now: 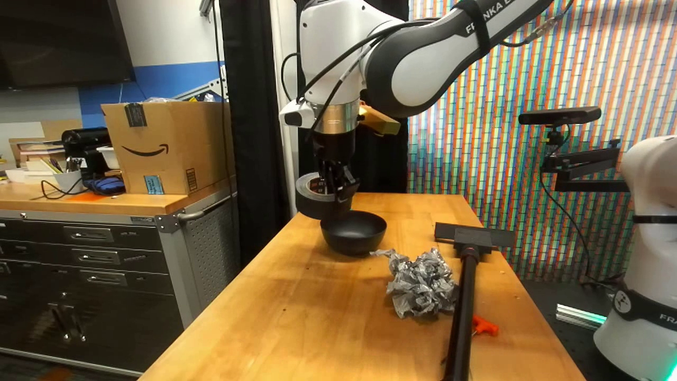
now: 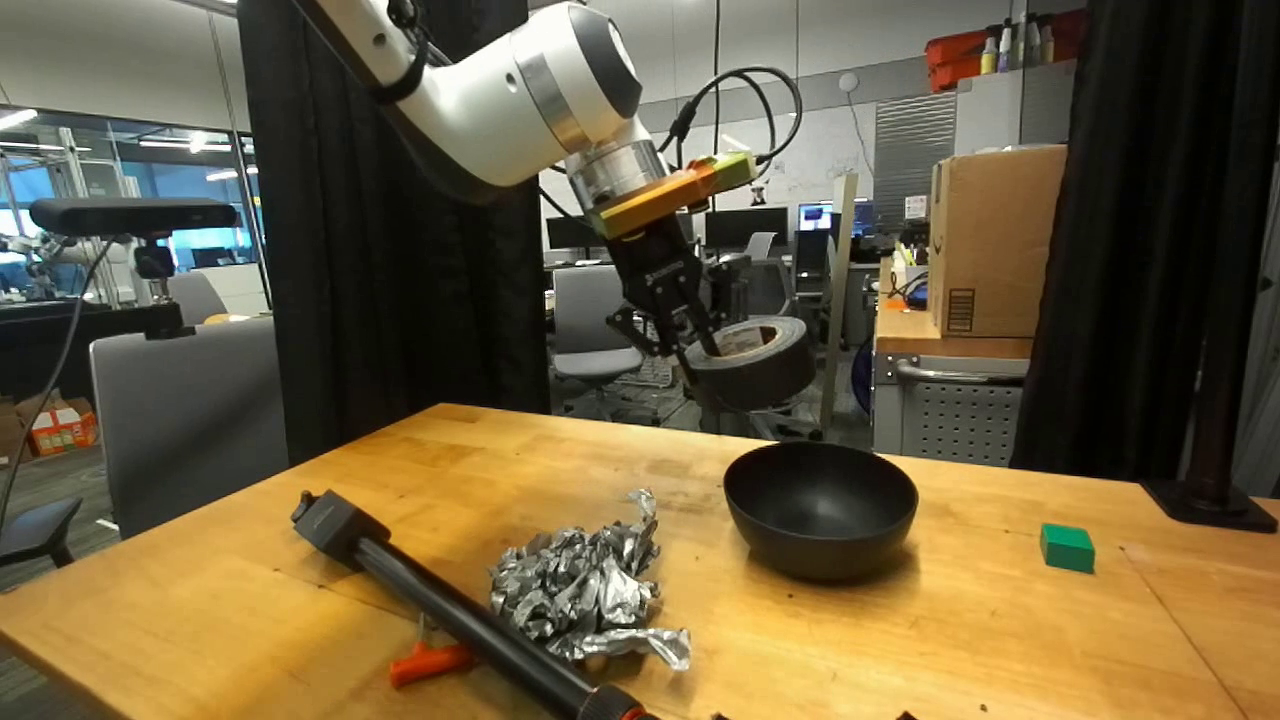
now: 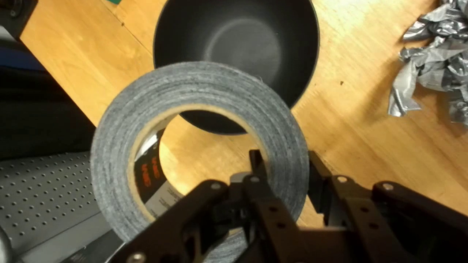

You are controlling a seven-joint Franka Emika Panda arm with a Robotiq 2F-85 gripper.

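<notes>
A big grey-black roll of tape [image 3: 202, 85] fills the middle of the wrist view. My gripper is shut on its ring wall, one finger inside the hole and the other outside. In exterior view 2 the tape roll [image 2: 756, 374] hangs tilted in the air beside and above the black bowl [image 2: 822, 510]. Part of the bowl [image 3: 245, 39] shows past the tape in the wrist view, its visible inside empty. From the other side, the gripper [image 1: 336, 187] and tape overlap the bowl's left rim.
Crumpled silver foil [image 2: 576, 588] lies near the bowl, beside a black pole [image 2: 468, 612] and an orange-handled item [image 2: 428, 664]. A green block [image 2: 1066, 548] sits on the table [image 1: 285, 317]. The near table in exterior view 1 has a bowl, crumpled foil and a black pole on it.
</notes>
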